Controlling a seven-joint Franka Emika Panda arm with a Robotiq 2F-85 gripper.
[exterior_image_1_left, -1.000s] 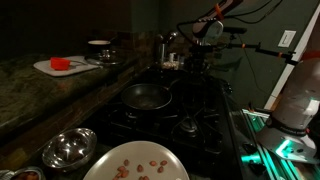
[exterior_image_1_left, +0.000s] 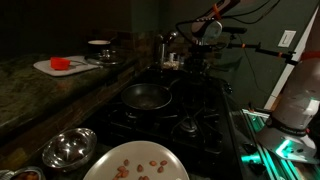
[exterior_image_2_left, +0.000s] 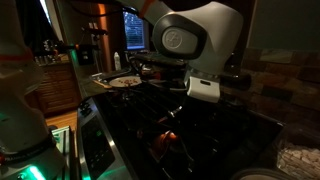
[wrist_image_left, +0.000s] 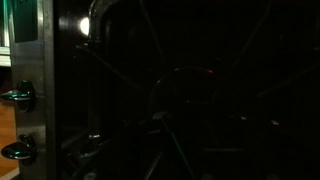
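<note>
The arm's white wrist section (exterior_image_2_left: 203, 86) hangs over the dark stovetop (exterior_image_2_left: 125, 118) in exterior view 2. Below it the gripper is lost in shadow; whether its fingers are apart or hold something cannot be made out. In the wrist view, the dark burner grates (wrist_image_left: 165, 120) fill most of the picture, and no finger or held object stands out. A black pan (exterior_image_1_left: 148, 96) sits on the stove in exterior view 1. In front of it is a pale plate (exterior_image_1_left: 105, 168) with several small reddish-brown pieces.
A metal bowl (exterior_image_1_left: 69, 148) stands left of the plate. On the counter at the back left, a red item (exterior_image_1_left: 60, 63) rests on a white tray (exterior_image_1_left: 78, 68). Stove knobs (wrist_image_left: 18, 151) line the left edge of the wrist view. At lower right, a round vessel (exterior_image_2_left: 260, 174) is partly cut off.
</note>
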